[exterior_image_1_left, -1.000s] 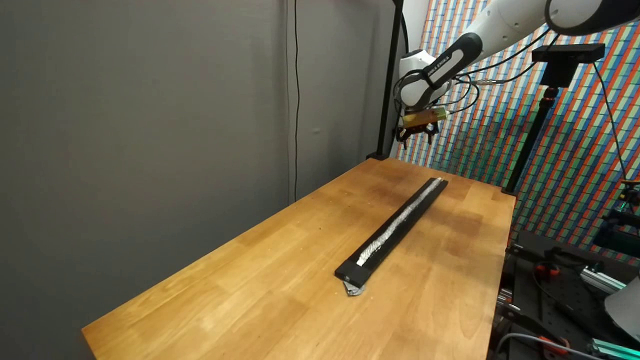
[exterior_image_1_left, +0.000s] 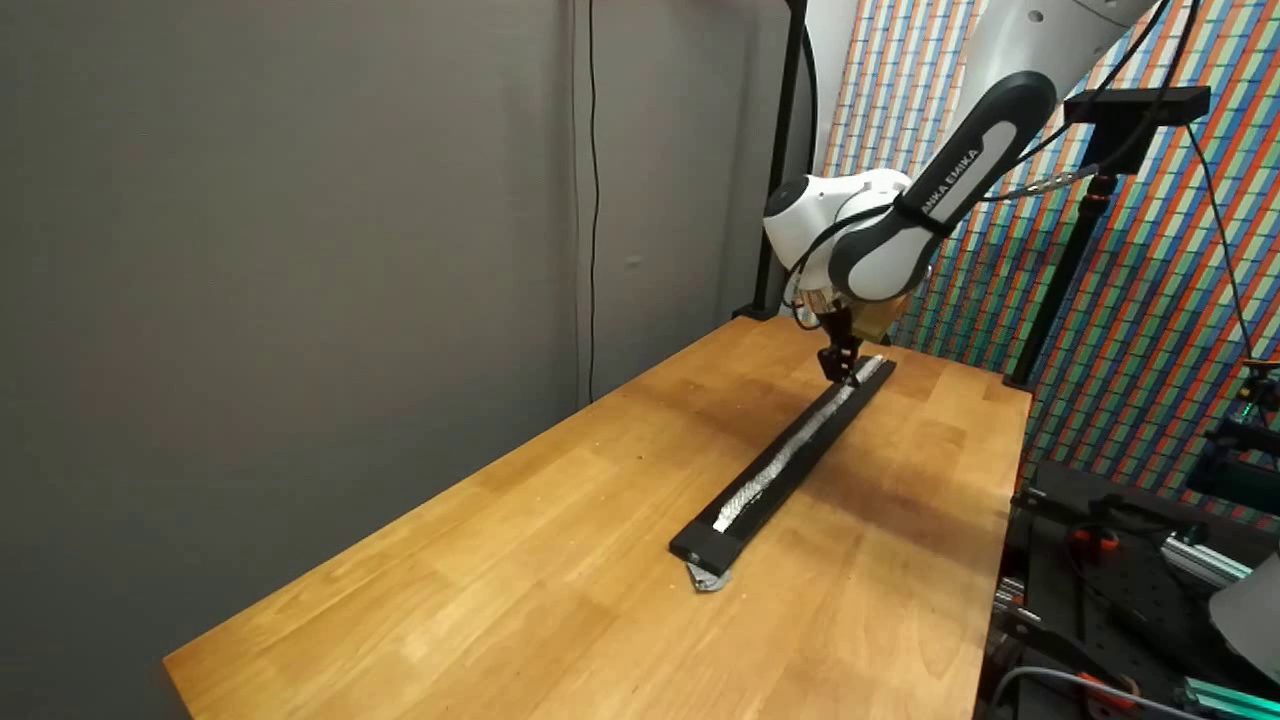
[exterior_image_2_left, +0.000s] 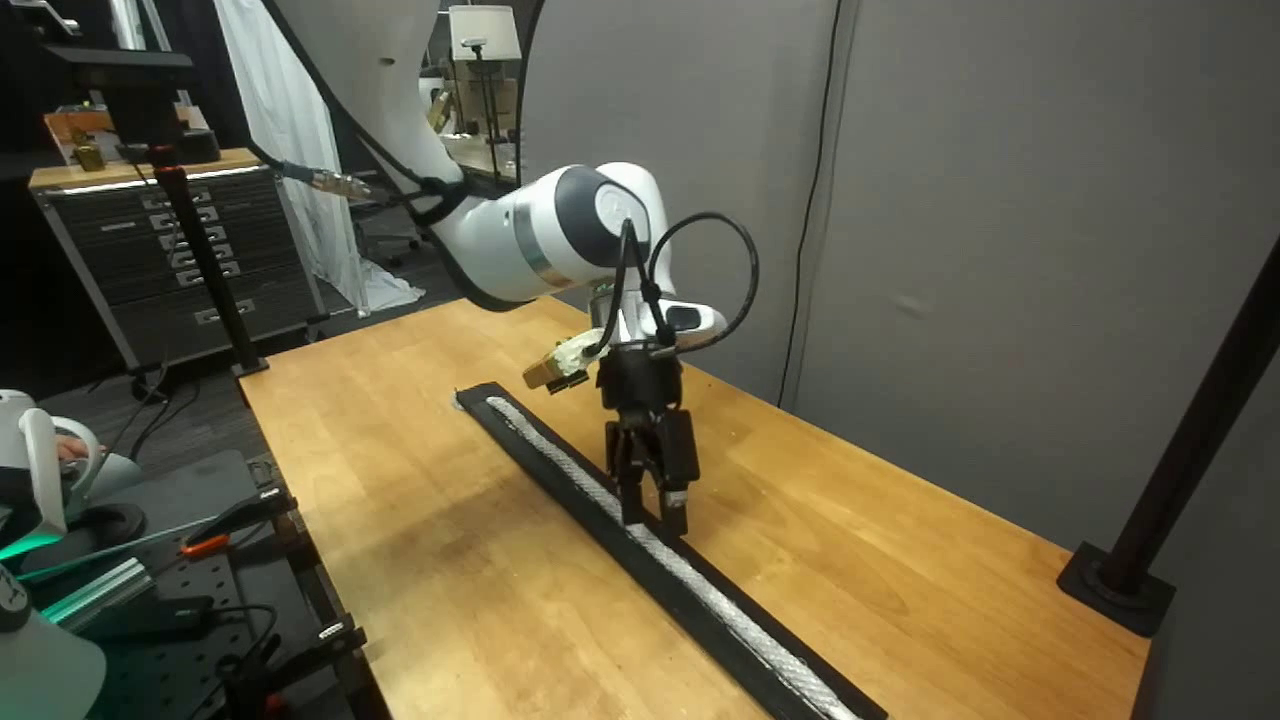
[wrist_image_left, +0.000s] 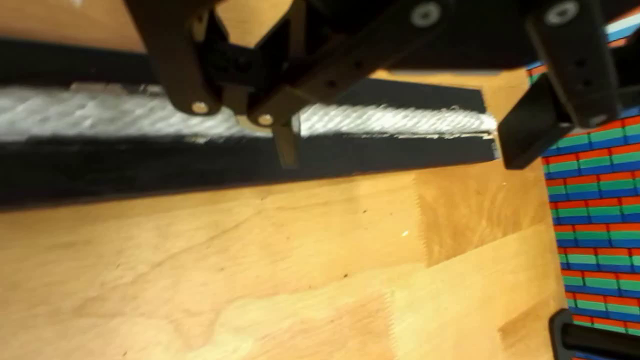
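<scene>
A long black channel strip (exterior_image_1_left: 705, 546) lies flat across the table, with a silvery-white braided length (exterior_image_1_left: 783, 462) running along its groove. My gripper (exterior_image_2_left: 654, 510) points down over the strip, toward its far end in exterior view 1. The fingers (exterior_image_2_left: 675, 510) stand apart, and I see nothing gripped between them. Their tips are very near the braid; whether they touch it I cannot tell. In the wrist view the braid (wrist_image_left: 390, 120) passes between the spread fingers, partly hidden behind them. A grey tab (exterior_image_1_left: 708, 578) sticks out under the strip's near end.
The wooden table (exterior_image_1_left: 504, 576) is otherwise bare on both sides of the strip. A black post (exterior_image_2_left: 1182, 456) rises at one table edge. Clamps and tools crowd a dark side bench (exterior_image_2_left: 180, 600). A grey wall (exterior_image_1_left: 300, 300) borders the long side.
The arm has come down from high above the table's far end, and my gripper has turned and now sits low over the strip. The strip has not moved.
</scene>
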